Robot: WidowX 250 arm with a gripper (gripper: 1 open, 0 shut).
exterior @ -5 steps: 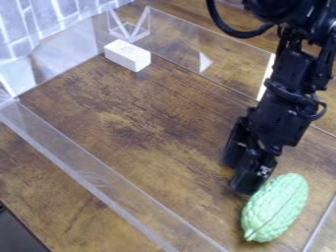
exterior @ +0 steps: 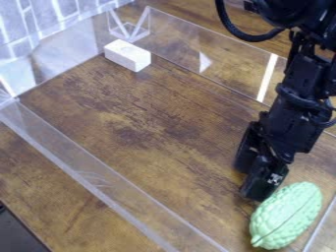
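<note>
My black gripper (exterior: 257, 169) hangs low at the right side of the wooden surface, its fingers open and pointing down. Just below and in front of it, a pale green, ridged, oblong vegetable (exterior: 285, 215) lies in the bottom right corner, close to the fingertips. Whether the fingers touch it is hard to tell.
A white block (exterior: 128, 55) lies at the back left. Clear plastic walls (exterior: 92, 177) border the wooden floor (exterior: 144, 128) on several sides. A pale striped cloth or curtain (exterior: 33, 25) is at the top left. The middle of the floor is clear.
My gripper has shifted slightly right and a little down, and the green vegetable has moved slightly right and down in the view.
</note>
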